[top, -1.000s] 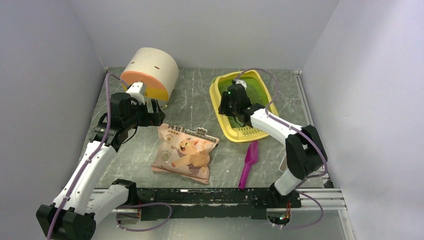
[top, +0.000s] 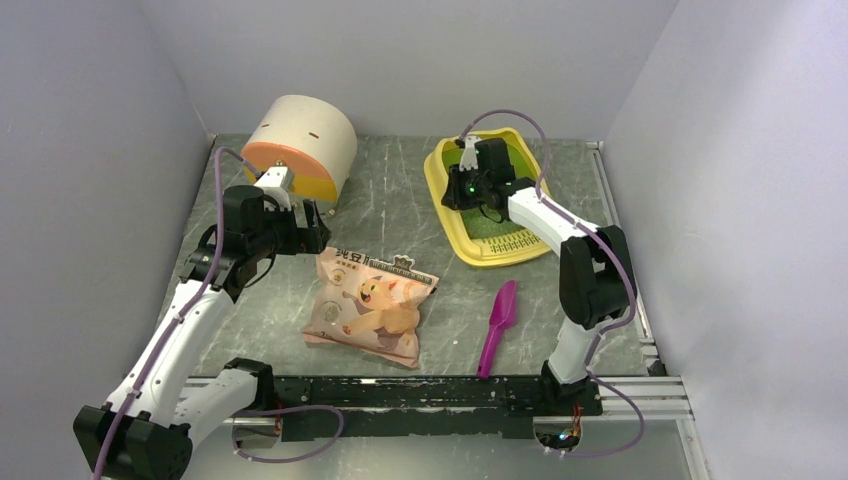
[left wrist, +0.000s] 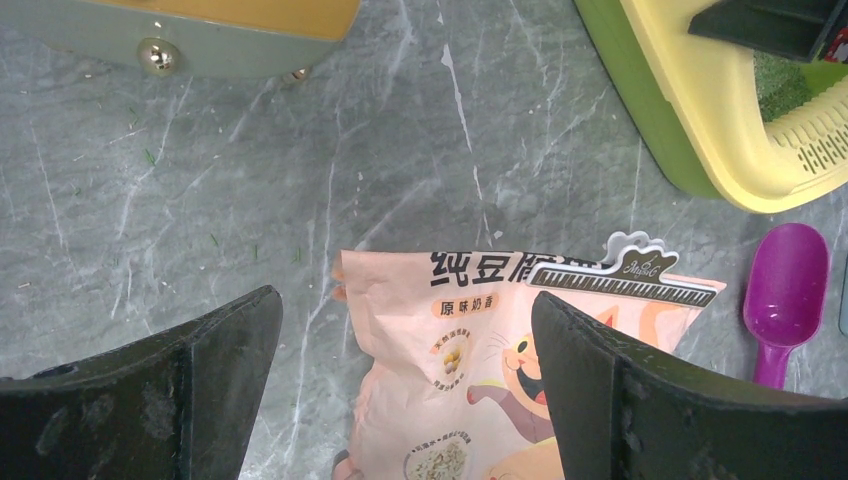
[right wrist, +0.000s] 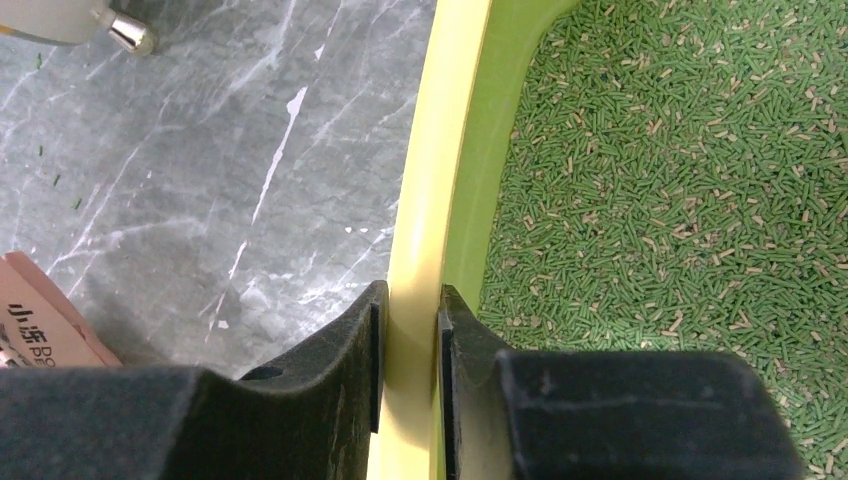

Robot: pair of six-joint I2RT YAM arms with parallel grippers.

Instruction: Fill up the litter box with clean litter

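A yellow litter box (top: 480,252) with green pellets (right wrist: 660,200) inside sits at the back right. My right gripper (top: 450,195) is shut on its left rim (right wrist: 425,200). The pink litter bag (top: 365,305), with a clip along its top, lies front centre. A purple scoop (top: 500,325) lies right of the bag. My left gripper (top: 313,228) is open above the table, left of and above the bag, with nothing between its fingers.
A white and orange drum (top: 305,135) stands at the back left. Bare marble table (top: 385,190) lies between it and the box. Grey walls enclose the table.
My right gripper has moved toward the back with the box rim, and the litter box has shifted slightly back and right. The left arm is still.
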